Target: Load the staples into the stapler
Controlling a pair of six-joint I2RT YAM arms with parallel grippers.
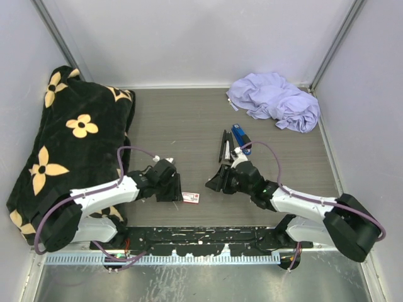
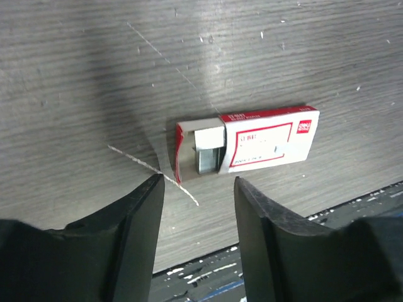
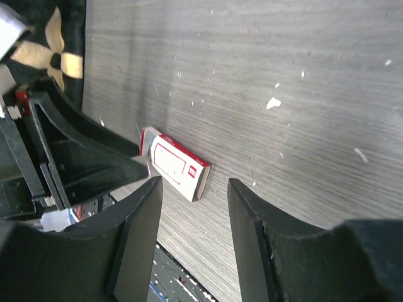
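Note:
A small red-and-white staples box (image 2: 264, 141) lies on the table; in the left wrist view its left end is open, a strip of grey staples (image 2: 208, 158) showing inside. My left gripper hovers just on the near side of that open end, fingers apart and empty. My right gripper is open and empty, above the table to the box's right. The blue stapler (image 1: 241, 137) and black slender parts (image 1: 226, 146) lie behind the right arm.
A dark flowered cushion (image 1: 82, 151) fills the left side. A lilac cloth (image 1: 283, 104) lies at the back right. The table's back middle is clear; its front edge (image 1: 208, 234) is close.

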